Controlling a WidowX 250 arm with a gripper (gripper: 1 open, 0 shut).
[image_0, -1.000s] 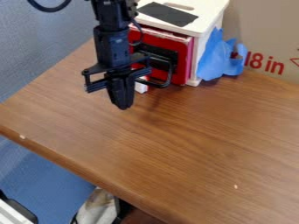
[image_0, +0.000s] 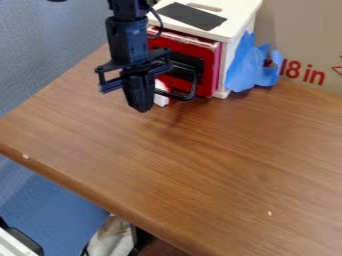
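Note:
My gripper (image_0: 140, 98), black, hangs over the table at the upper middle, in front of a small white toy oven (image_0: 225, 22) with a red front (image_0: 203, 52) and a black handle. Its fingertips are dark and close to the handle; whether they touch it or are open or shut is unclear. A small white object shows beside the gripper at the oven's lower front, partly hidden.
A blue crumpled cloth or bag (image_0: 251, 65) lies right of the oven against a cardboard panel (image_0: 307, 35). The wooden table (image_0: 201, 180) is clear in front and to the right. Its left edge runs diagonally above blue flooring.
My gripper has risen and shifted slightly toward the back over the last second. The oven and the blue item look unchanged.

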